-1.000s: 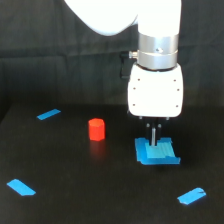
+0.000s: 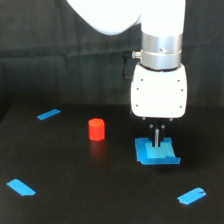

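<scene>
A blue object with a lighter blue middle [image 2: 144, 154] lies on the dark table, right of centre; it looks like a shallow tray or block. My gripper [image 2: 156, 142] points straight down over it, the narrow fingers reaching to the light blue part. Whether they touch it or have something between them is too small to make out. To the left, clear of the gripper, stands a small red block [image 2: 97, 129].
Flat blue strips mark the table: one at the back left [image 2: 49, 114], another strip at the front left [image 2: 20, 187], and a third strip at the front right [image 2: 191, 196]. The table's front middle is bare. A dark curtain [image 2: 50, 70] hangs behind.
The arm and gripper have shifted very slightly to the right and down. The red block and the blue object show no clear movement.
</scene>
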